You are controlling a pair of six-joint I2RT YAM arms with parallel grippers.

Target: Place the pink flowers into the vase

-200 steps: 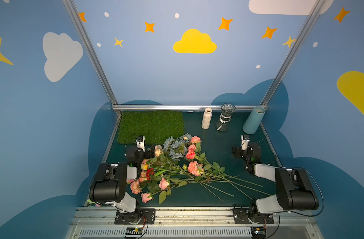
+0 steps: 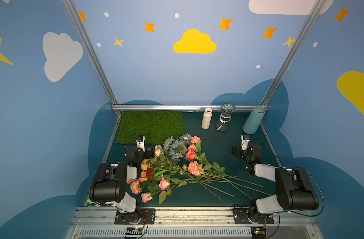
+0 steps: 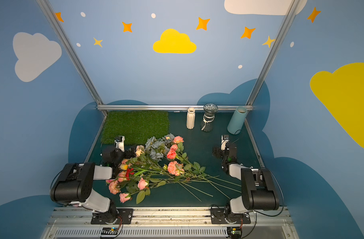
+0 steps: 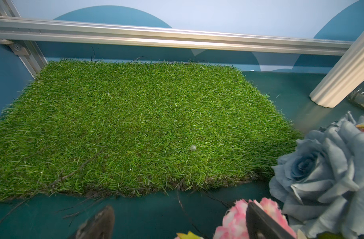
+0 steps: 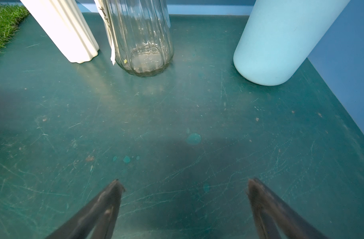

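Pink flowers (image 2: 195,168) lie in a mixed heap in the middle and left of the table, their stems (image 2: 245,184) pointing right. Three vases stand at the back right: a white ribbed one (image 2: 206,118), a clear glass one (image 2: 223,121) with a ribbon, and a blue one (image 2: 254,120). At the heap's left side my left gripper is open; a pale pink bloom (image 4: 239,221) shows behind its right finger in the left wrist view. My right gripper stands open over bare table in front of the vases, nothing between its fingers.
Grey-blue roses (image 4: 321,171) and a red flower (image 2: 149,174) are mixed into the heap. An artificial grass mat (image 2: 150,126) covers the back left. Bare table (image 5: 213,119) lies before the glass and blue vases. Walls and metal rails bound the space.
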